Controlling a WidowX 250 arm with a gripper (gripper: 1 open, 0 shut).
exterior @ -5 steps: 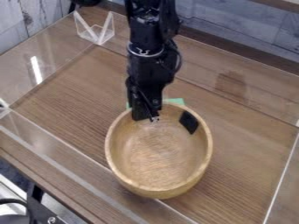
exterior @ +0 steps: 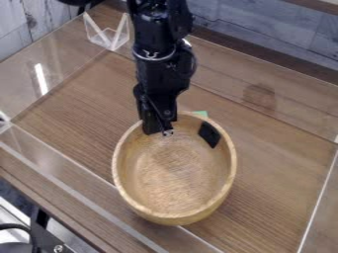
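My black gripper [exterior: 158,119] hangs from the top of the camera view over the far rim of a large tan bowl [exterior: 173,184]. Its fingertips are at or just above the rim; dark fingers against dark housing hide whether they are open or shut. A small black object [exterior: 209,133] sits at the bowl's upper right rim. A light green item [exterior: 200,115] lies behind the bowl, partly hidden.
The wooden table [exterior: 271,109] has free room to the left and right. A clear plastic stand [exterior: 106,30] stands at the upper left edge. Dark cables show at the lower left.
My gripper has shifted slightly up and left. The bowl has moved slightly left, and less of the green item shows than a second ago.
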